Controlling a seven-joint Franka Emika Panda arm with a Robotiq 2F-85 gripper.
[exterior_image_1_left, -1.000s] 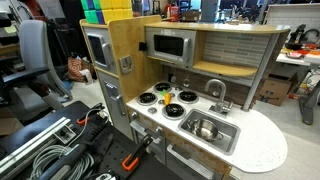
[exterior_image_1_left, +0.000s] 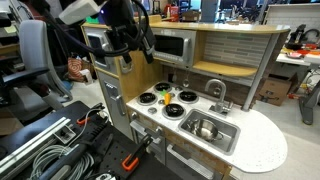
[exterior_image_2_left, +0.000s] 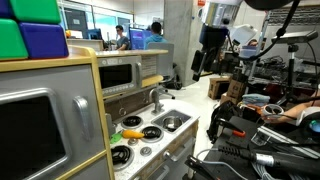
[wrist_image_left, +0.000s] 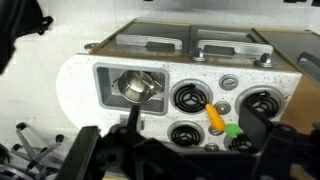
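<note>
High above the toy kitchen counter hangs my gripper, its two dark fingers wide apart in the wrist view with nothing between them. Among the stove burners lies a long orange object (wrist_image_left: 215, 117), with a green piece (wrist_image_left: 233, 130) at one end; it also shows in exterior view 2 as an orange shape (exterior_image_2_left: 132, 133). A metal pot (wrist_image_left: 138, 86) sits inside the sink (exterior_image_1_left: 222, 134). My gripper is well apart from all of these.
A faucet (exterior_image_1_left: 219, 92) rises behind the sink. The microwave (exterior_image_1_left: 172, 45) and a wooden shelf (exterior_image_1_left: 222, 69) stand over the counter's back. To the sink's right, the white countertop (exterior_image_1_left: 262, 140) is bare. Cables (exterior_image_1_left: 52, 158) lie by the arm's base.
In exterior view 1, the arm has come down into view from the top edge and now hangs in front of the cabinet at the left. The kitchen items have not moved.
</note>
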